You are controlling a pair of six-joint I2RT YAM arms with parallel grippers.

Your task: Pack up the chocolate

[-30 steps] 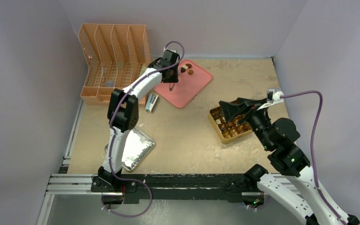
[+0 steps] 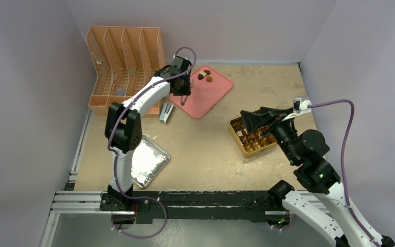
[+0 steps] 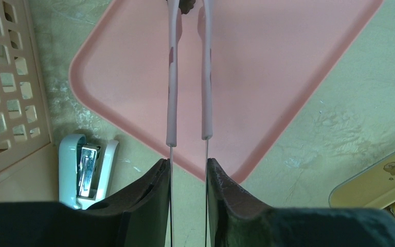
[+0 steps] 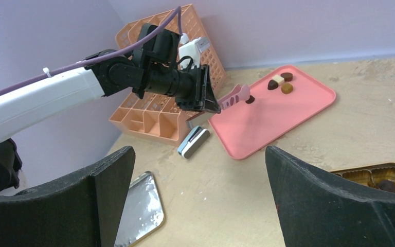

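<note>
Over the left part of the pink tray (image 2: 205, 105), my left gripper is shut on a pair of pale pink tongs (image 3: 207, 103), whose two arms stand apart. At the upper edge of the left wrist view, part of a dark chocolate (image 3: 186, 5) shows between the tong arms; whether they touch it cannot be told. Several more chocolates lie at the tray's far end, among them a brown one (image 4: 287, 88) and a pale one (image 4: 278, 80). A gold box (image 2: 243, 152) with chocolates in some of its compartments sits on the right, partly under my open, empty right gripper.
A peach slotted rack (image 2: 126, 62) stands at the back left, close to the left arm. In front of it lies a light-blue stapler (image 2: 166, 112), and a silver tray (image 2: 149, 162) rests at the front left. The table's middle is bare.
My left gripper has shifted slightly left and toward the front with the tongs, and its forearm has swung left. The right arm, the gold box and the pink tray stay in place.
</note>
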